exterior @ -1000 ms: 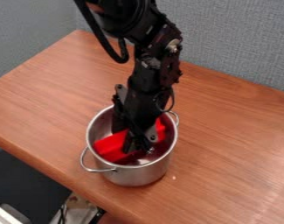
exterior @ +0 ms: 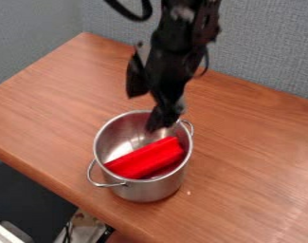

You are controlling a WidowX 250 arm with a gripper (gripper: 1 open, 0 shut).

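Observation:
A steel pot (exterior: 160,190) with two handles stands on the wooden table (exterior: 244,190). A red object (exterior: 143,158) lies inside it, tilted along its length. My dark gripper (exterior: 156,112) hangs just above the pot's back rim, apart from the red object. The fingers are dark and blurred, with nothing visible held between them.
Grey panelled walls (exterior: 263,52) stand behind the table. The table is clear to the left and right of the pot. At the lower left, past the table's edge, are a dark area and some pale items.
My gripper has risen out of the pot and back, away from the red object, which stays in the pot and is now uncovered.

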